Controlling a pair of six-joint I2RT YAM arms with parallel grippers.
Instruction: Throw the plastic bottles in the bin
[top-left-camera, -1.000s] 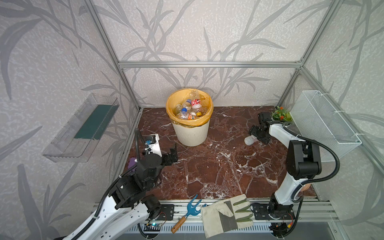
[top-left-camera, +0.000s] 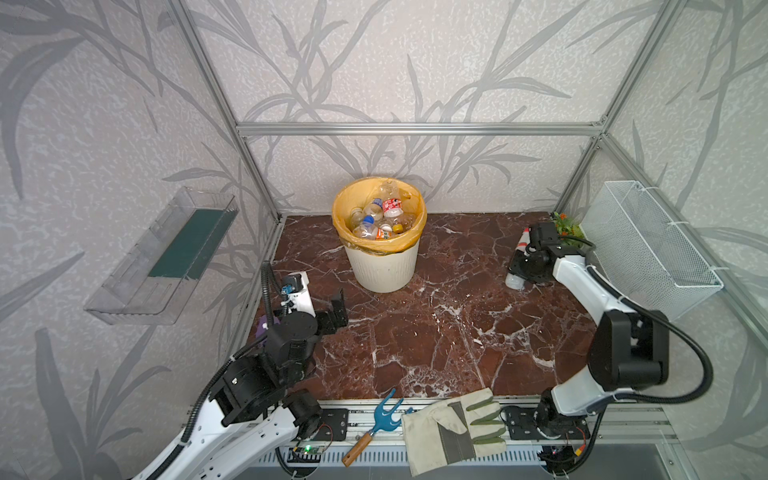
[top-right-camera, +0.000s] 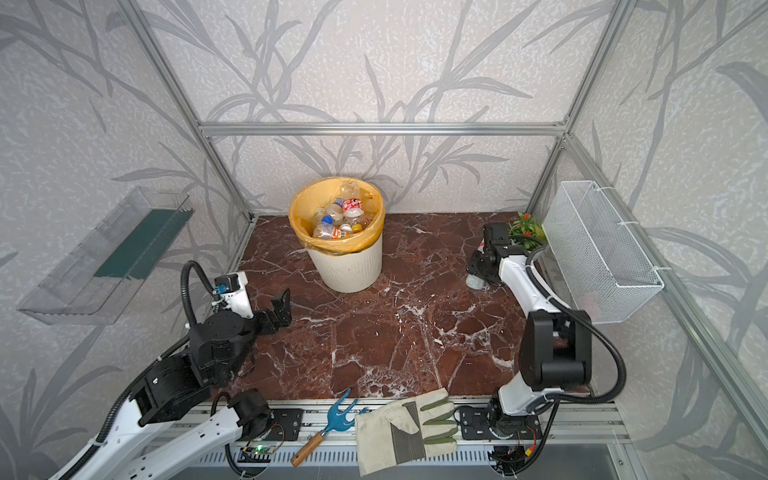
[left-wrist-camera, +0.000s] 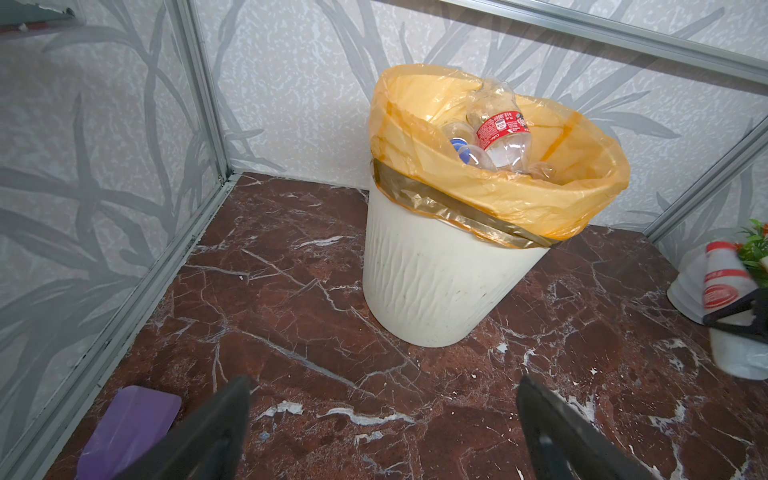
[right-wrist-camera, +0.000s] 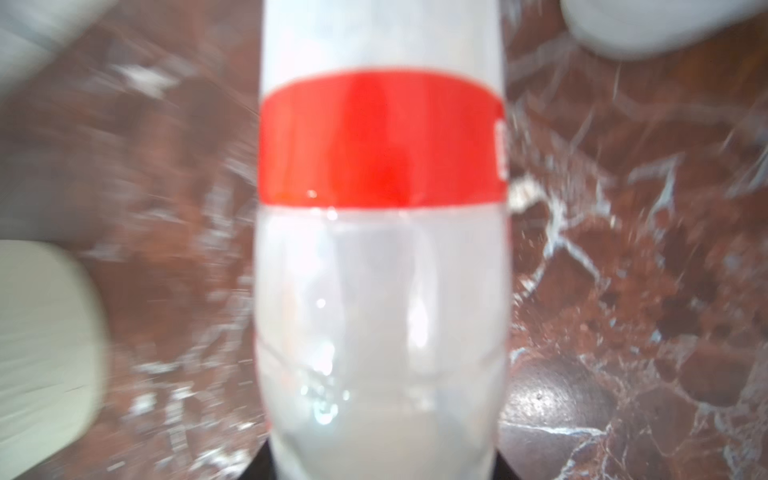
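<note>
A white plastic bottle with a red band (right-wrist-camera: 382, 140) is at the right of the table, with my right gripper (top-left-camera: 528, 264) (top-right-camera: 485, 262) shut on it; it fills the right wrist view. The bin (top-left-camera: 381, 268) (left-wrist-camera: 444, 272), lined with a yellow bag, stands at the back centre and holds several plastic bottles (left-wrist-camera: 497, 128). My left gripper (top-left-camera: 337, 308) (top-right-camera: 280, 308) stands open over the left of the table, in front of the bin and left of it, with nothing between its fingers.
A plant (top-right-camera: 529, 226) sits at the back right. A mesh basket (top-left-camera: 644, 240) and a clear shelf (top-left-camera: 132, 288) hang on the side walls. A glove (top-left-camera: 452, 428) and a blue garden fork (top-left-camera: 384, 420) lie on the front edge. The middle table is clear.
My right arm has swung its elbow frontward and rightward, and the bottle in its gripper has risen to a more upright position. My left arm has moved slightly left.
</note>
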